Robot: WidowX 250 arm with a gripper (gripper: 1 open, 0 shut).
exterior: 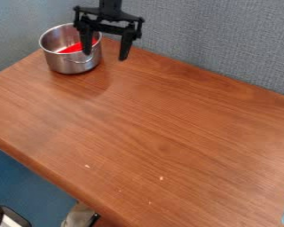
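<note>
My black gripper (106,44) is at the top of the view, its two fingers wide apart, one over the steel pot and one to the right of it. The steel pot (74,62) stands upright at the back left of the wooden table. A red object (70,49) lies inside it, partly hidden; I cannot tell what it is.
The wooden table (156,133) is bare across its middle and right. A grey padded wall runs along the back. Blue floor shows at the left, and some hardware with a black cable sits at the bottom left edge.
</note>
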